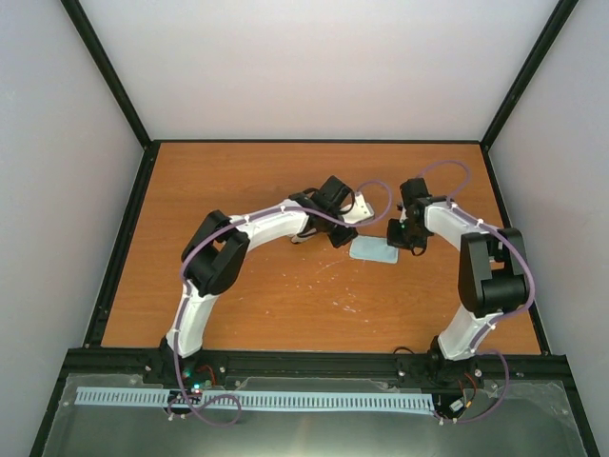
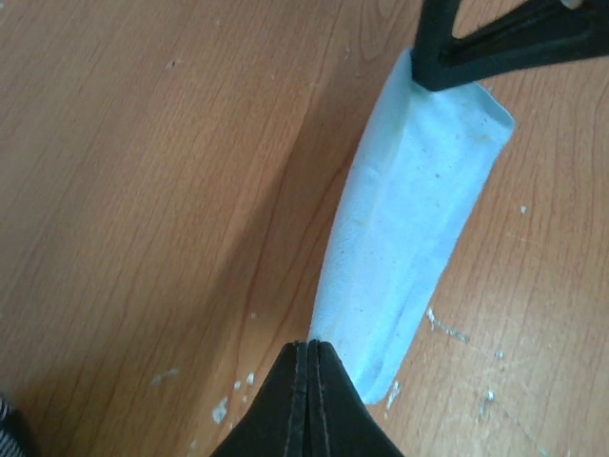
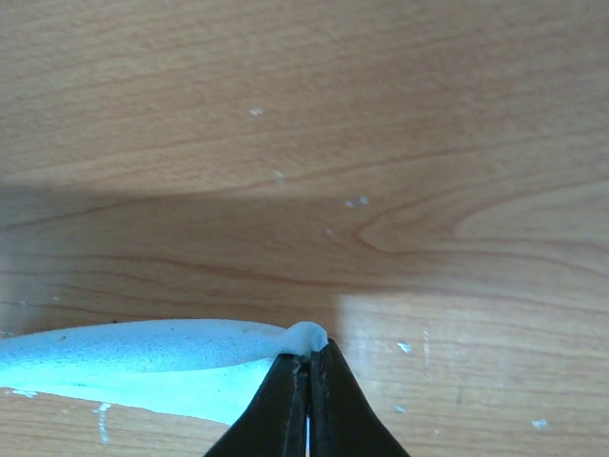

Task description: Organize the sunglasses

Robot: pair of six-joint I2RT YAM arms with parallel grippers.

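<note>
A pale blue cloth point(image 1: 373, 249) lies stretched between my two grippers on the wooden table. In the left wrist view my left gripper is shut on one end of the cloth point(image 2: 400, 228), with another black gripper part at its far end. In the right wrist view my right gripper is shut on the folded edge of the cloth point(image 3: 152, 347). Sunglasses cannot be made out; the left arm covers the table behind it.
The wooden table point(image 1: 228, 176) is clear at the back and front. Both arms crowd the middle and right. Pale flecks dot the wood near the cloth.
</note>
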